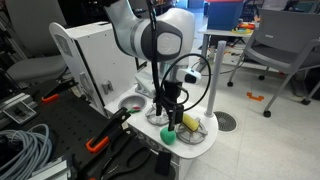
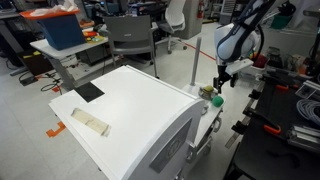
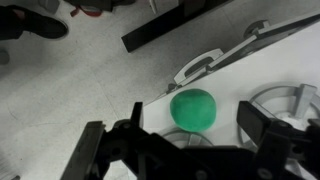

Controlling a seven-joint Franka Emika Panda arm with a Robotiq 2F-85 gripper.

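Note:
A round green object (image 1: 168, 135) rests near the front edge of the white toy-kitchen counter (image 1: 187, 150). In the wrist view the green object (image 3: 193, 110) appears between and just beyond the dark fingers of my gripper. The gripper (image 1: 171, 120) is open, pointing down above the counter close to the green object, with nothing held. A yellow object (image 1: 189, 121) lies on the right-hand burner (image 1: 205, 126). Part of the other burner (image 1: 157, 114) is hidden by the fingers. The gap between fingertips and green object is hard to judge.
A small metal sink (image 1: 131, 103) is set in the counter's left end, its faucet partly covered by the arm. A white post (image 1: 217, 75) rises at the counter's back right. Black table with cables (image 1: 30, 150) lies at left; open floor (image 1: 265, 150) at right.

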